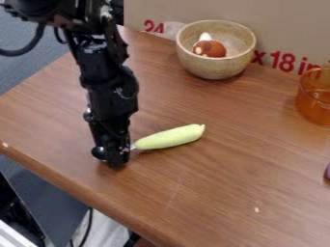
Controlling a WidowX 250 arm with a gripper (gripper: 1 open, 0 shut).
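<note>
My black gripper (111, 154) is low over the wooden table, just left of a pale green, corn-like vegetable (171, 137), whose narrow end points toward it. The fingertips are dark and small in this view, so whether they are open, shut or touching that narrow end is unclear.
A beige bowl (204, 62) with a brown and white item (209, 48) sits at the back. An orange glass container (315, 96) stands at the right, and a purple object (326, 172) shows at the right edge. The front right of the table is clear.
</note>
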